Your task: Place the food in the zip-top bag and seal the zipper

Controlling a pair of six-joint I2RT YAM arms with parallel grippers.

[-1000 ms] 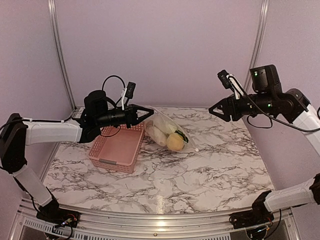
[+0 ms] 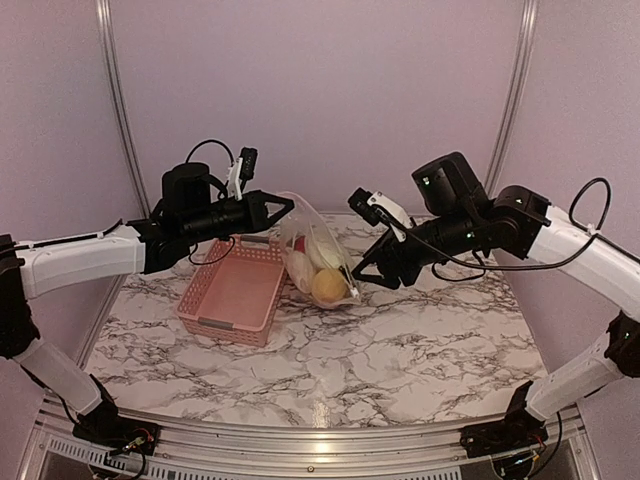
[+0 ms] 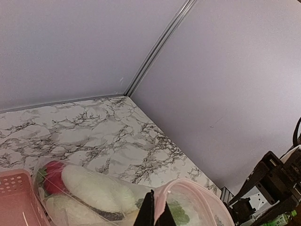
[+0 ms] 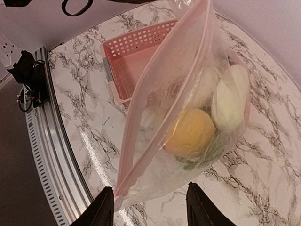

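Note:
A clear zip bag (image 2: 322, 255) holds pale food items, a yellow round piece (image 4: 188, 132) and a red-and-green item (image 3: 55, 176). My left gripper (image 2: 280, 208) is shut on the bag's upper rim, lifting it; in the left wrist view the pink zipper strip runs over its fingertips (image 3: 155, 209). My right gripper (image 2: 362, 270) is partly open at the bag's lower right corner; in the right wrist view the zipper's end lies by its left finger (image 4: 104, 207), with the bag's edge between the fingers.
An empty pink basket (image 2: 225, 320) sits left of the bag. The marble table (image 2: 420, 340) is clear in front and on the right. Walls border the back and sides.
The right gripper has come down and left to the bag's corner. The left gripper has moved left and slightly up with the bag, which shifted left with it.

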